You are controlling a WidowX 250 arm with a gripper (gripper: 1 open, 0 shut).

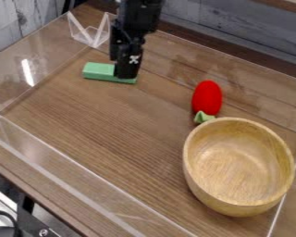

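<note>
My gripper [123,57] is open at the upper middle, its dark fingers hanging just above a light green block [104,70] on the wooden table. A red object [207,96] with a green part at its lower end lies to the right. A light wooden bowl [239,193] sits at the lower right.
A clear plastic piece [89,28] stands at the upper left, near the table's back. The middle and lower left of the wooden table [95,148] are clear. The table's edge runs along the lower left, with dark items beyond it.
</note>
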